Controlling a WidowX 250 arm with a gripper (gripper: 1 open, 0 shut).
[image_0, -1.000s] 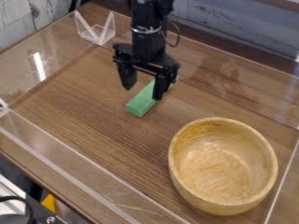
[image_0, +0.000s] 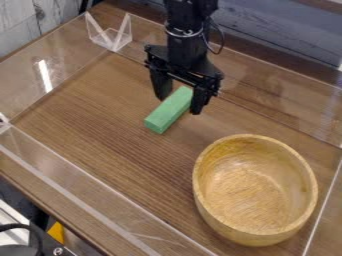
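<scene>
My black gripper (image_0: 178, 90) hangs from the top centre of the camera view, open, with its fingers spread to left and right over the upper end of a green rectangular block (image_0: 166, 115). The block lies diagonally on the wooden table (image_0: 94, 150). Whether the fingers touch the block cannot be told.
A large yellow bowl (image_0: 254, 190) takes up the lower right. A clear, angular plastic object (image_0: 110, 35) stands at the upper left. Black cables lie at the lower left corner. The left of the table is otherwise free.
My gripper has moved to the right and a little back, toward the upper end of the green block. The block looks unmoved.
</scene>
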